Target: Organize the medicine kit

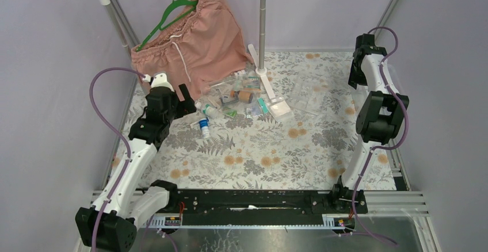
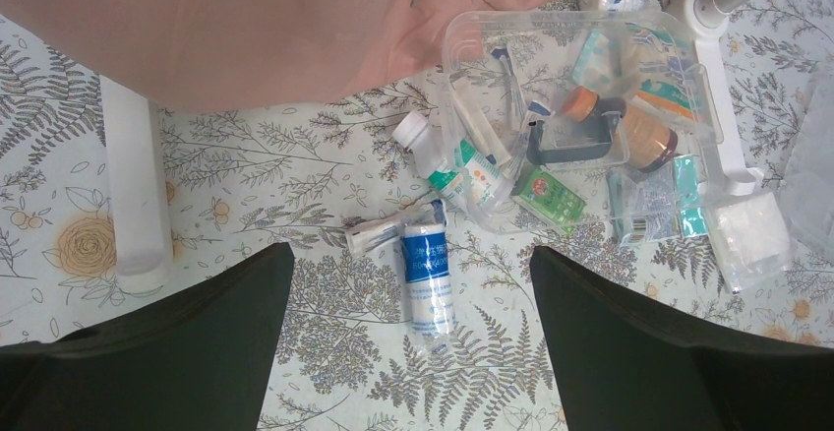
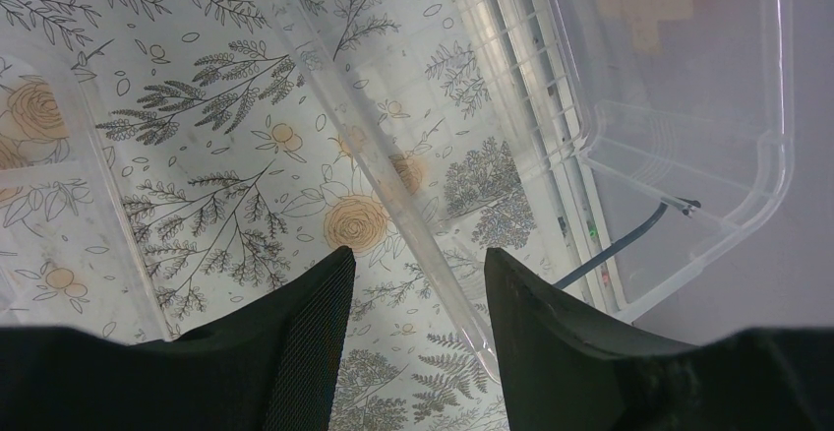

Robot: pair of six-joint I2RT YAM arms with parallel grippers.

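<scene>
A clear plastic box (image 3: 386, 177) lies under my right gripper in the right wrist view. That gripper is shut partway, with the box's edge strip between its fingers; exact contact is hard to see. On the box's right side stands a translucent panel with a pale cross (image 3: 644, 8). Far left, my left gripper is open and empty above the supplies. Below it are a blue-and-white bottle (image 2: 427, 278), a white bottle with green label (image 2: 447, 165) and a clear tray (image 2: 575, 20) over a brown bottle (image 2: 651, 142) and a green packet (image 2: 548, 195).
Pink shorts (image 1: 201, 45) hang at the back left, close to the left gripper. A white rack foot (image 1: 266, 84) stands by the supplies, with a gauze pack (image 1: 280, 108) near it. The front middle of the table is free.
</scene>
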